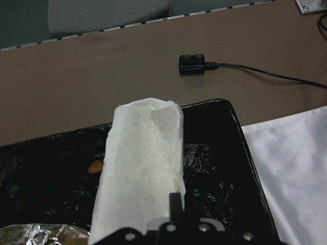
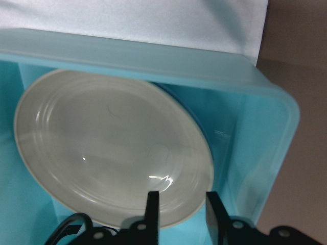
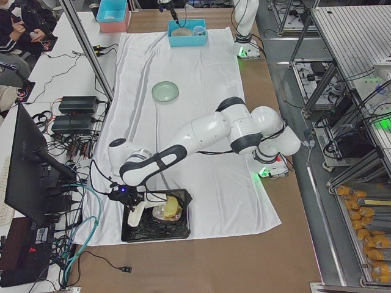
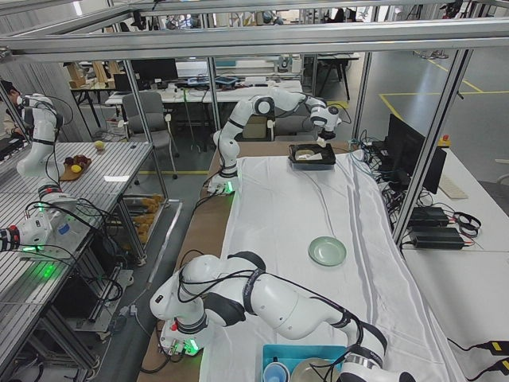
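Observation:
My left gripper (image 3: 128, 196) is over a black tray (image 3: 131, 233) at the near end of the cloth. In the left wrist view a white folded paper-like piece (image 1: 137, 163) stands upright at its fingers; how tightly they close is partly hidden. The tray holds a yellow item (image 3: 172, 207) in clear wrapping. My right gripper stands open over a pale oval plate (image 2: 112, 143) inside a blue bin (image 2: 255, 168), with nothing between its fingers.
A green plate (image 3: 165, 91) lies on the middle of the white cloth, with free room around it. A blue cup (image 3: 199, 30) sits in the far bin. A monitor (image 3: 30, 171) and cables line the left edge.

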